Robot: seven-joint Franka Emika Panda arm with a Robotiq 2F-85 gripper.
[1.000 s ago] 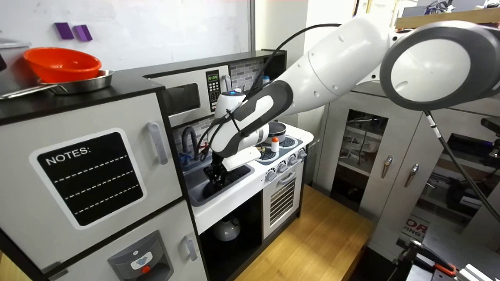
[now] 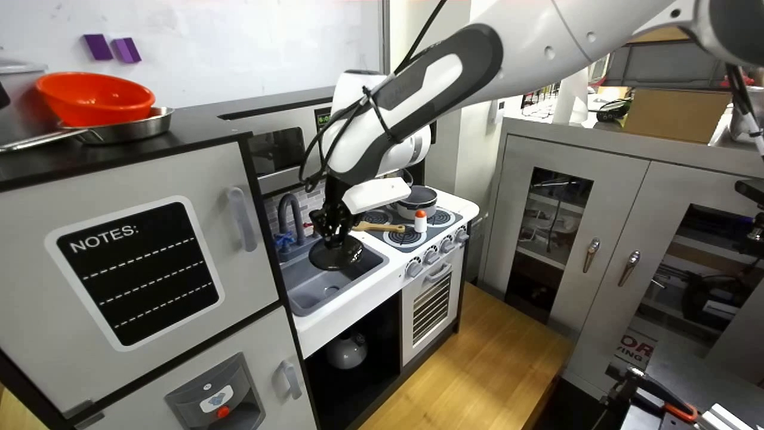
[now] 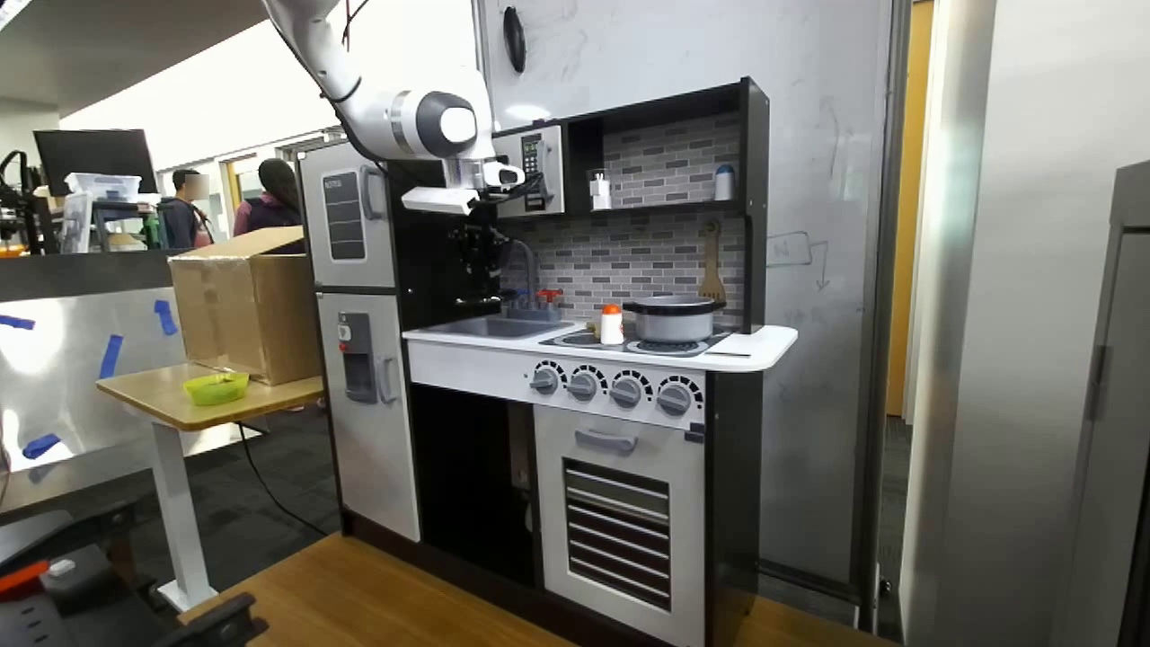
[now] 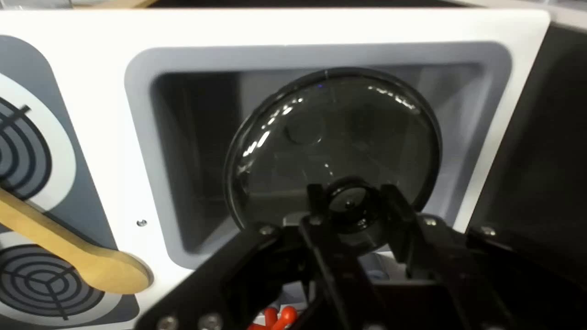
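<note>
A dark, see-through round lid (image 4: 330,143) hangs over the grey sink (image 4: 181,247), with my gripper shut on its knob. In exterior view 1 the lid (image 2: 335,253) is held roughly level under my gripper (image 2: 336,233), above the basin. From the side, the lid (image 3: 480,301) shows as a thin dark edge raised over the sink (image 3: 496,325). The grey pot (image 2: 416,201) stands on a rear burner of the stove, and its body (image 3: 674,320) shows clearly in exterior view 2.
A white bottle with an orange cap (image 2: 420,221) stands on the stove near the pot. A wooden spoon (image 4: 71,250) lies across the burners toward the sink. The faucet (image 2: 290,209) rises behind the basin, and the microwave (image 3: 534,172) hangs above.
My gripper has risen out of the sink, bringing the lid up with it. The lid was down in the basin and now hangs above it.
</note>
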